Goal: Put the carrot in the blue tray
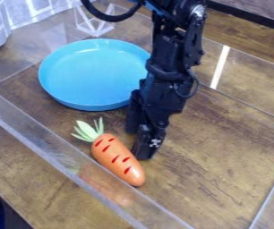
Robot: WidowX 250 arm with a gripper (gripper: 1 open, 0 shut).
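The orange carrot (pixel 116 159) with dark stripes and a pale green top lies on the wooden table in the lower left of the camera view, its tip toward the bottom. My black gripper (pixel 143 134) is low over the table, just to the right of the carrot and a little behind it. No carrot is held in it. The fingers are dark and close together in view, so their spacing is unclear. Farther back and to the left is the round blue tray (pixel 91 76), with nothing in it; the arm hides part of its right side.
A clear plastic wall (pixel 38 125) runs diagonally along the left, close beside the carrot. Bare table (pixel 211 170) extends to the right of the gripper. A white strip (pixel 219 67) marks the table behind.
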